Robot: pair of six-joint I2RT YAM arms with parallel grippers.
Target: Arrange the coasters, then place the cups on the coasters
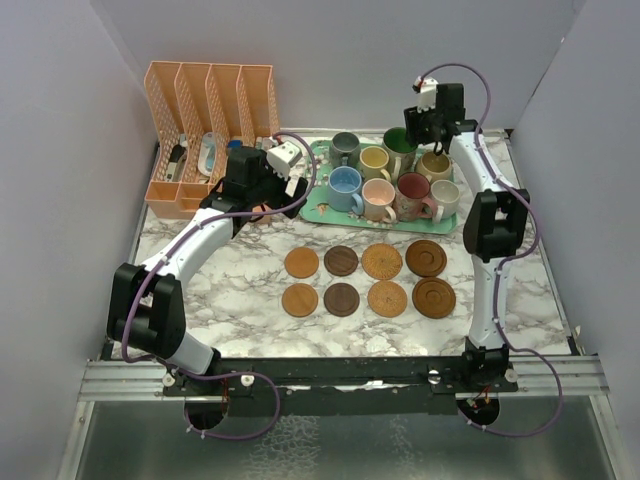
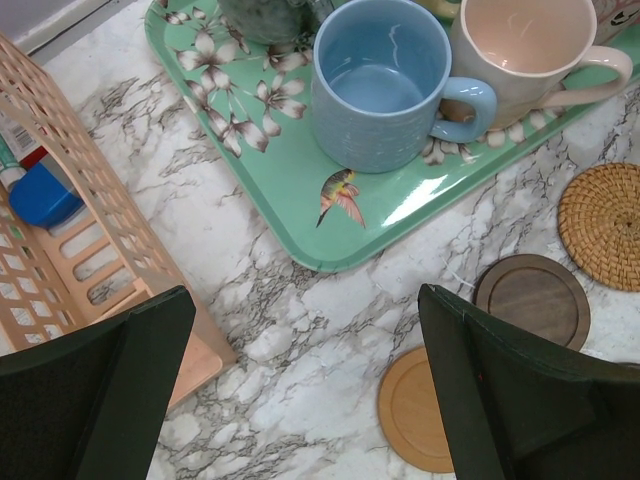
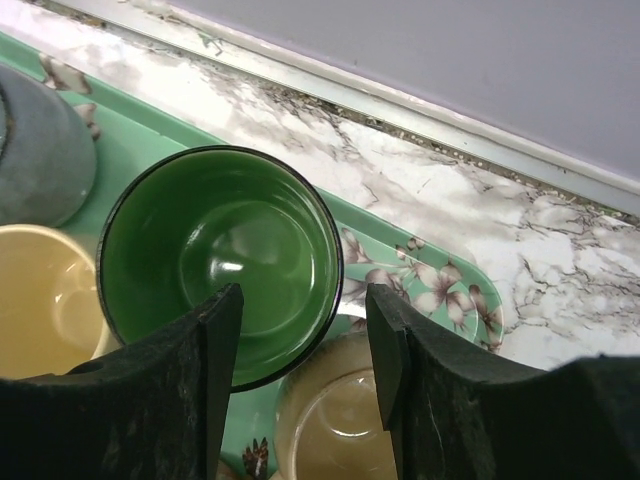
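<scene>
A green tray [image 1: 315, 208] holds several mugs, among them a large green mug [image 3: 230, 250], an olive-tan mug [image 3: 340, 430], a yellow mug [image 3: 50, 300] and a blue mug [image 2: 380, 120]. My right gripper hangs open over the green mug's right rim, with nothing seen held. My left gripper is open above the marble left of the coasters, beside the peach rack. Several round coasters, wooden and woven, lie in two rows in front of the tray, including a light wooden coaster [image 1: 301, 262] and a woven coaster [image 2: 610, 225].
A peach rack [image 1: 165, 190] with items in its slots stands at the back left. The back wall [image 3: 420, 60] is close behind the tray. Bare marble lies at the front left and right of the coasters.
</scene>
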